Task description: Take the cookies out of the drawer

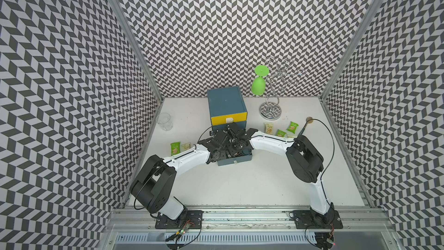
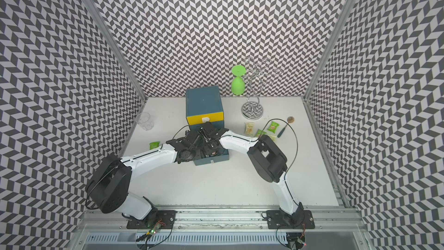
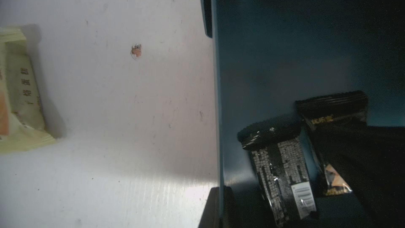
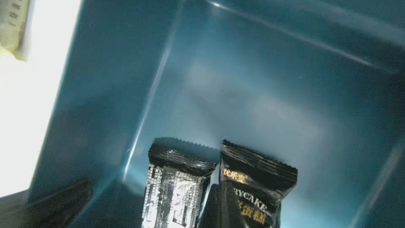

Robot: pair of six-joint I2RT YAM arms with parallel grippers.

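Observation:
The blue-grey drawer [image 1: 233, 161] is pulled out in front of the cabinet [image 1: 224, 101] with its yellow band. Inside lie black cookie packets, one with a barcode [image 3: 282, 181], another with gold lettering [image 4: 253, 173]. Both grippers crowd over the drawer and largely hide it in the top views. In the left wrist view dark gripper parts show at the drawer's left wall and over the right packet; in the right wrist view dark fingers show at lower left and between the packets. Whether either gripper is open or shut is unclear.
Pale and green packets [image 1: 175, 148] lie left of the drawer, several more [image 1: 292, 126] to the right. A glass [image 1: 164, 121] stands at the left, a metal stand [image 1: 270, 110] with a green cup [image 1: 258, 84] at the back right. The front of the table is clear.

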